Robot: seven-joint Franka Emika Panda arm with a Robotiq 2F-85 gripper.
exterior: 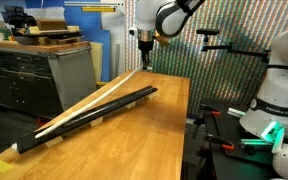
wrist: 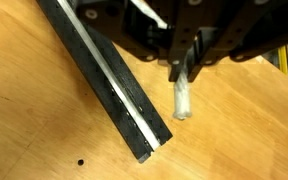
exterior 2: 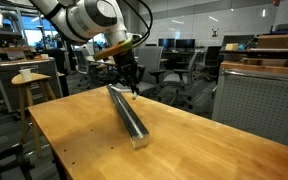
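A long white flexible tube or strip (exterior: pixel 90 102) runs from the near-left end of a black rail (exterior: pixel 114 109) up to my gripper (exterior: pixel 142 68). It is pulled nearly straight and rises above the table toward the far end. The gripper is shut on it; in the wrist view the tube's free end (wrist: pixel 182 104) pokes out below the fingers. The black rail (wrist: pixel 102 80) lies flat on the table to one side of the gripper, with a pale line along its middle. In exterior view 2, my gripper (exterior 2: pixel 137 93) hangs above the rail (exterior 2: pixel 129 117).
The wooden table (exterior: pixel 149 140) is clear in front of the rail. Behind it stand a grey cabinet (exterior: pixel 44 75) and, in exterior view 2, office chairs (exterior 2: pixel 171 80). Small dark holes dot the tabletop in the wrist view.
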